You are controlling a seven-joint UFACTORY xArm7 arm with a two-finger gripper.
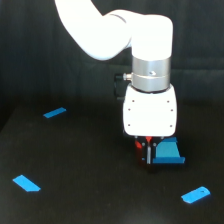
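Note:
My gripper (149, 157) points down from the white arm, right of the middle in the camera view. Its dark fingers are small and blurred, so how far apart they stand is unclear. Red patches (140, 144) show around the fingers just under the white hand; whether they belong to the gripper or to an object cannot be told. Directly beside and behind the fingertips is a blue square object (170, 153) on the dark table, partly hidden by the hand and fingers.
Blue strips mark the dark table: one at far left (54, 112), one at near left (26, 184) and one at near right (195, 195). The left and front of the table (90, 170) are clear. A dark curtain hangs behind.

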